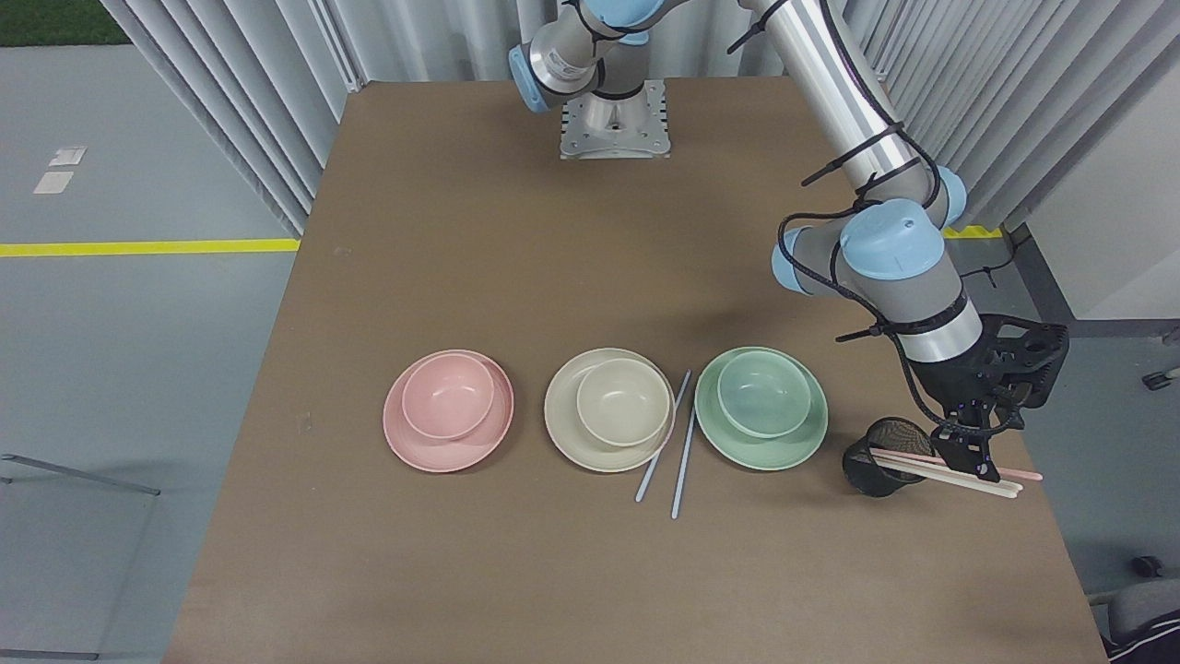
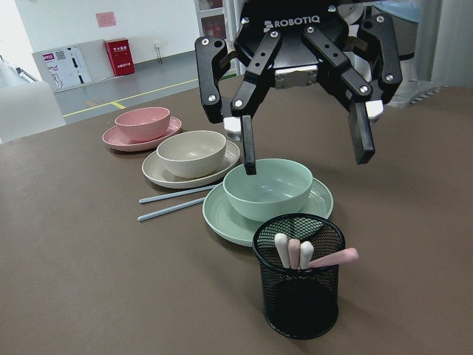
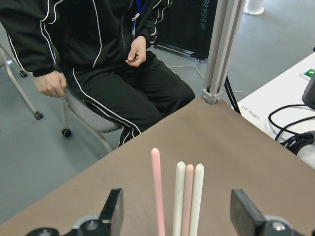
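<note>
My black gripper (image 2: 306, 157) stands open above a black mesh cup (image 2: 299, 296), which holds pink and white chopsticks. In the wrist view pink chopsticks (image 3: 157, 187) and white chopsticks (image 3: 178, 196) rise between my spread fingers, which appear at the lower left and right. Green (image 1: 763, 393), cream (image 1: 620, 404) and pink (image 1: 448, 397) bowls sit on matching plates in a row left of the cup. Two light blue chopsticks (image 1: 682, 476) lie between the cream and green plates.
The table's right edge is close beside the cup. A seated person (image 3: 118, 93) is beyond that edge in the wrist view. The front and back middle of the table (image 1: 531, 564) are clear.
</note>
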